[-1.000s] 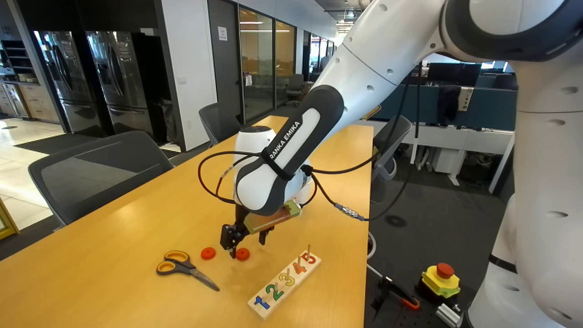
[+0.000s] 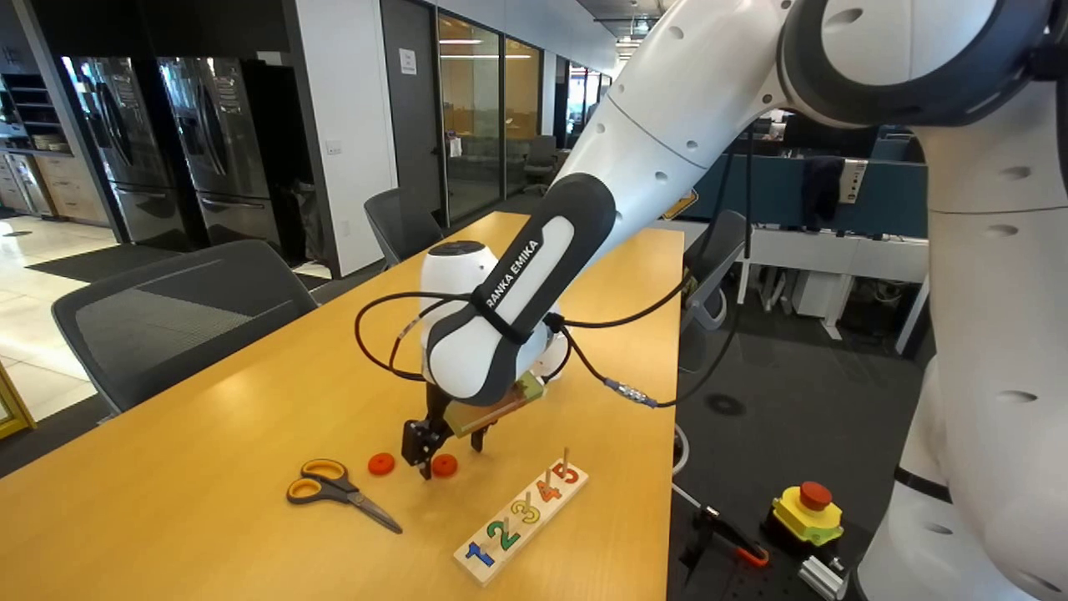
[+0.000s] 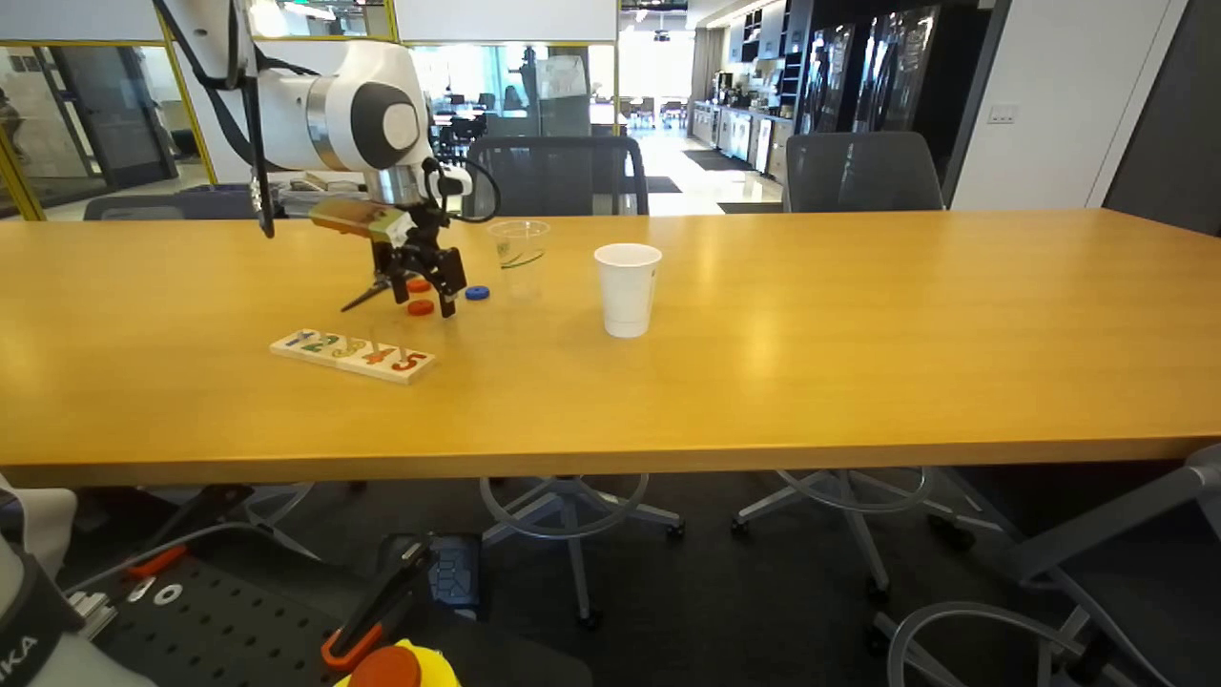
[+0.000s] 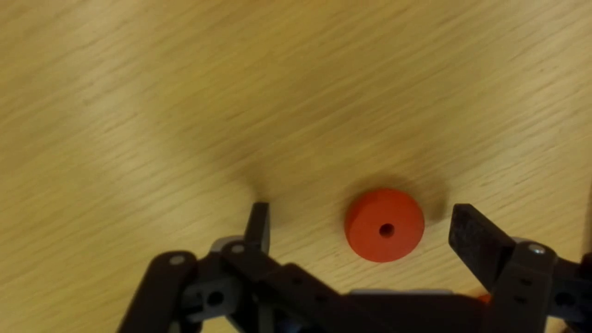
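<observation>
In the wrist view, one red ring (image 4: 386, 225) lies flat on the table between the fingers of my gripper, which stands open. Gaps show on both sides of the ring, the wider one at the left finger (image 4: 257, 227). The exterior view has this red ring (image 2: 445, 466) just under my gripper (image 2: 451, 460). A second red ring (image 2: 381, 464) rests to its left, near the scissors. The numbered wooden peg board (image 2: 522, 521) lies closer to the camera, its pegs bare. A blue ring (image 3: 477, 293) sits beside my gripper (image 3: 424, 305) in the other exterior view.
Scissors (image 2: 341, 492) with orange-lined handles lie left of the board. A clear cup (image 3: 521, 254) and a white cup (image 3: 627, 291) stand upright right of the blue ring. Bare table (image 3: 916, 332) stretches farther right.
My gripper has come down slightly and shifted a little left in exterior view 1. The rings, scissors and board have stayed in place.
</observation>
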